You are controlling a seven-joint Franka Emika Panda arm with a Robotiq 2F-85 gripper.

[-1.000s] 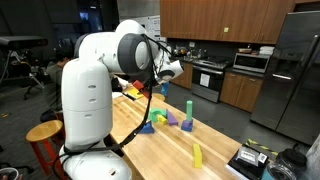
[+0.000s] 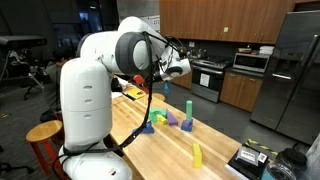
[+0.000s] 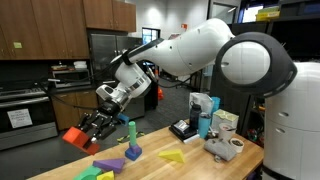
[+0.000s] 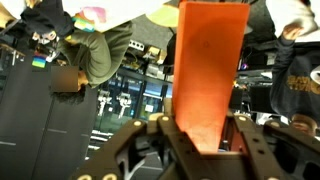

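A red-orange rectangular block [image 4: 208, 75] stands out from between the dark fingers in the wrist view, and my gripper [image 3: 88, 134] is shut on it. In exterior view 2 the same block [image 3: 76, 138] is tilted and held in the air above the left part of the table, clear of the blocks below. Exterior view 1 shows the block [image 2: 138, 79] only as a small red patch beyond the arm. The wrist view looks away from the tabletop, toward the room and people.
On the wooden table [image 2: 175, 165] stand a tall green block [image 2: 189, 110], a purple one [image 2: 171, 118], blue ones [image 2: 187, 125] and a yellow one [image 2: 197, 155]. Dark appliances [image 2: 290, 160] occupy the near right. Bare table lies around the yellow block.
The arm's upper links and wrist have shifted slightly in exterior view 1. The blocks on the table have not moved.
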